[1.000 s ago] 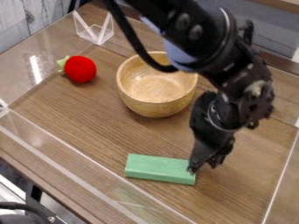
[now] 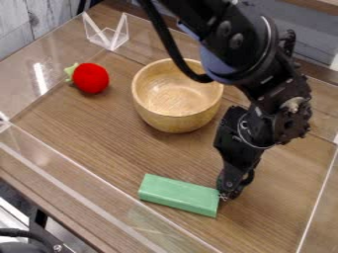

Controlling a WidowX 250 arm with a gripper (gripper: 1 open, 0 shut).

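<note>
A mint-green block (image 2: 179, 195) lies on the wooden table in the lower middle. The black gripper (image 2: 230, 186) points down at the block's right end, its fingertips low beside or at that end. Whether it touches the block is hard to tell. The gripper is open by its look, though the fingers overlap in this view.
A tan bowl (image 2: 176, 94) stands at the upper middle, left of the arm. A red tomato-like object (image 2: 91, 78) lies at the upper left, with a clear plastic item (image 2: 106, 33) behind it. The lower left and right of the table are clear.
The gripper has turned so its fingers now appear closer together in the view, staying by the block's right end. The block has shifted slightly.
</note>
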